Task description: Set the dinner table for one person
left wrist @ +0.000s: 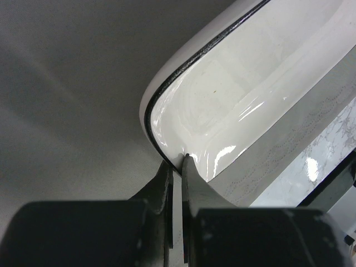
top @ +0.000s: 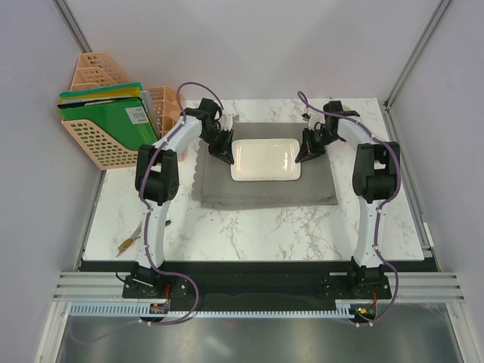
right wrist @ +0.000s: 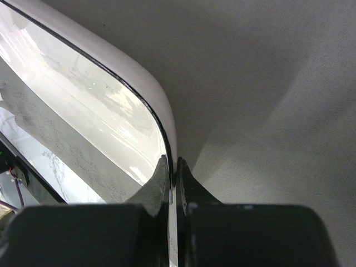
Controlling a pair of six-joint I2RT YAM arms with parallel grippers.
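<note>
A white rectangular plate (top: 265,159) with a dark edge lies over the middle of a grey cloth mat (top: 265,194). At its left end, my left gripper is shut on the rim, with the plate's corner (left wrist: 167,105) running in between the fingertips. My right gripper is shut on the rim at the opposite end, where the dark edge passes between its tips. Whether the plate rests on the mat or hangs just above it, I cannot tell. Cutlery (top: 128,243) with a brownish handle lies on the table's front left, partly behind the left arm.
An orange basket (top: 105,142) holding green and yellow folders (top: 113,121) stands at the back left, close to the left arm. The white marble table (top: 265,234) is bare in front of the mat and on the far right.
</note>
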